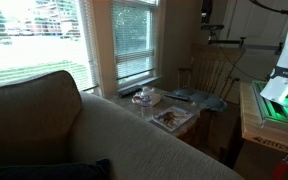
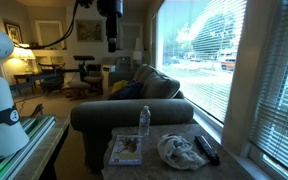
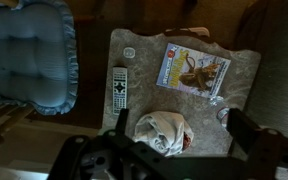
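High above a small side table (image 2: pixel 199 171) hangs my gripper, its dark fingers wide apart at the bottom of the wrist view. No object shows gripped between them. A crumpled white cloth (image 3: pixel 162 131) lies below, within the span of the fingers and well beneath them. Farther up in that view is a flat case with a picture cover (image 3: pixel 193 70). A remote (image 3: pixel 120 90) rests along the left of the tabletop. The clear plastic bottle (image 2: pixel 144 121) stands upright behind the case in exterior view 2.
A blue cushioned chair (image 3: pixel 26 55) sits beside the table. The grey sofa (image 1: pixel 134 135) borders the other side, and windows with blinds (image 2: pixel 199 60) rise alongside. Near the robot base is a wooden-edged bench (image 1: pixel 259 125). Bare tabletop separates the objects.
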